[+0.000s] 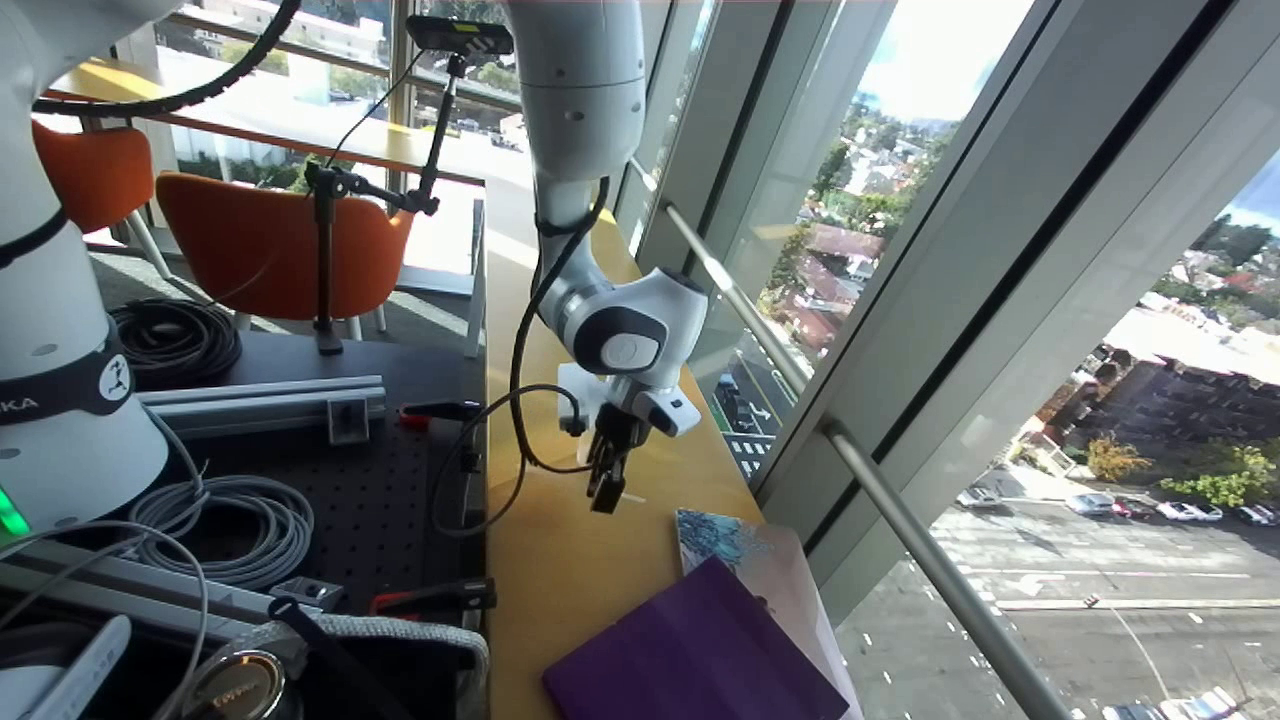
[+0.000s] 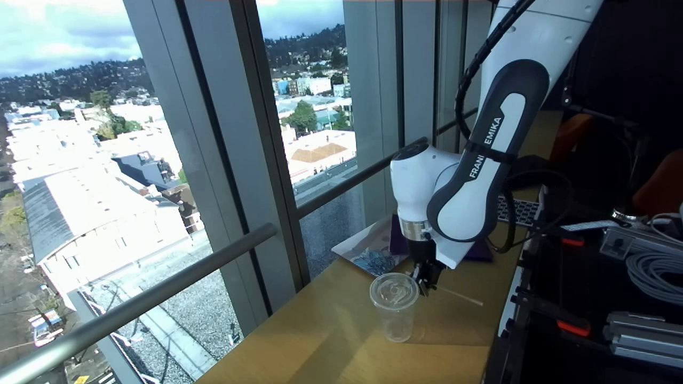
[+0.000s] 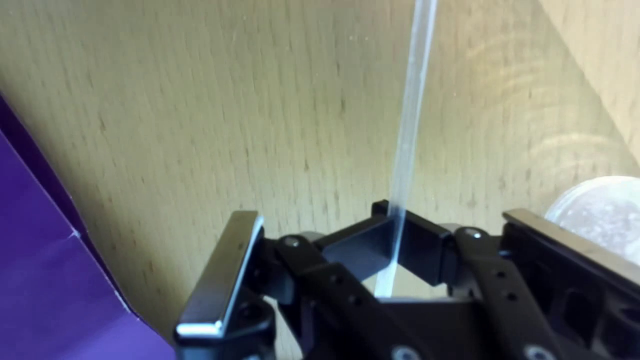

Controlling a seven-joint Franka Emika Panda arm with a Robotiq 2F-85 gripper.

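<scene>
A thin translucent straw [image 3: 412,102] runs up through the wrist view, pinched between the black fingertips of my gripper. In exterior view 2 the straw [image 2: 462,297] reaches out sideways from the gripper [image 2: 424,288], roughly level above the table. A clear plastic cup with a lid [image 2: 395,307] stands upright on the table beside the gripper; the wrist view catches part of its lid [image 3: 603,213] at the right edge. From exterior view 1 the gripper [image 1: 606,490] hangs over the table, and the cup shows only partly there, behind the gripper.
A purple folder [image 1: 696,654] lies over a printed sheet [image 1: 726,534] on the wooden table [image 1: 528,600]. The window and its rail [image 1: 936,564] border one side. A dark bench with tools and a coiled cable [image 1: 258,528] borders the other. A cable loops beside the wrist.
</scene>
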